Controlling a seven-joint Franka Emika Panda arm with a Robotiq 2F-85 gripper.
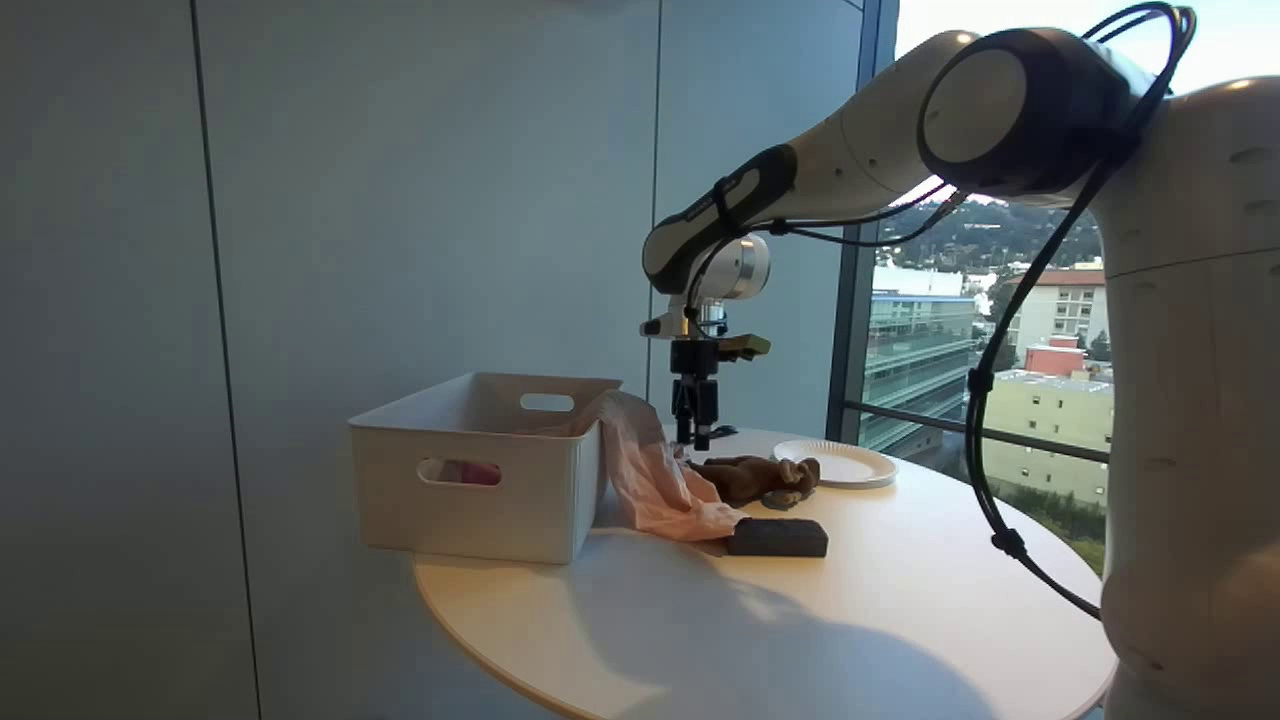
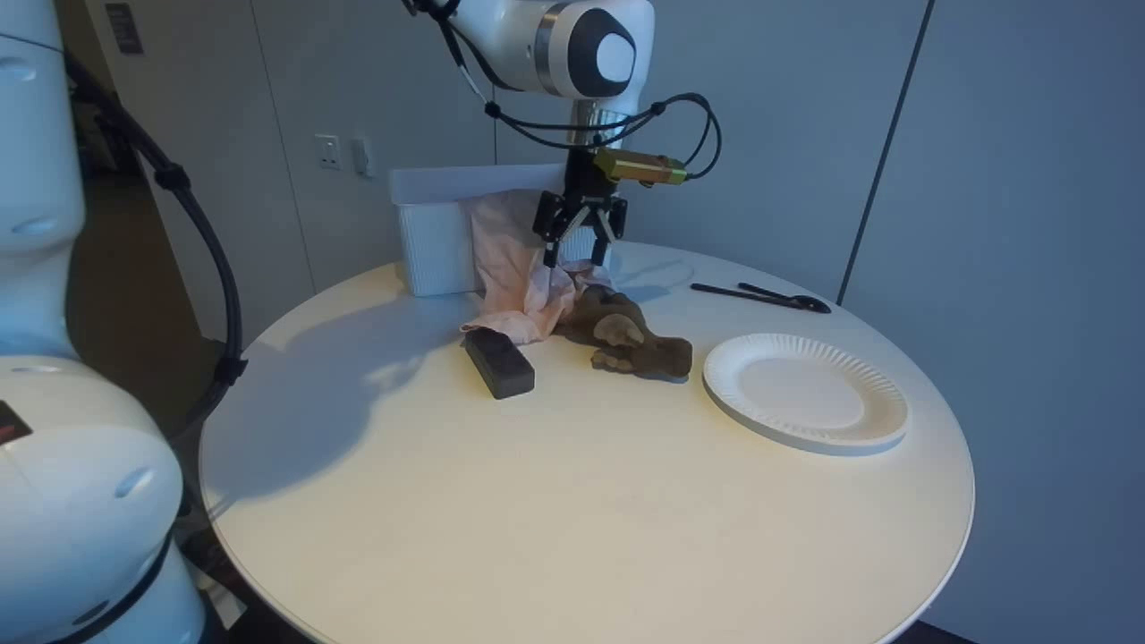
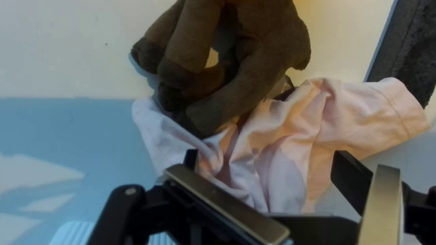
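A pale pink cloth point(image 2: 504, 252) drapes over the side of the white bin point(image 2: 437, 252) and spreads onto the table. On its lower end lies part of a brown plush toy point(image 2: 628, 331). My gripper point(image 2: 572, 261) points down above the cloth, close to the bin's side. In the wrist view the cloth point(image 3: 282, 151) passes below and between the spread fingers, and I cannot tell whether they touch it. The toy's legs point(image 3: 229, 85) lie just ahead of the fingers. The fingers stand open and grip nothing.
A dark block point(image 2: 499, 363) rests against the cloth's end. A white paper plate sits to the right in the second exterior view, with black utensils point(image 2: 762, 297) behind it. The table's near part point(image 2: 601, 515) is clear.
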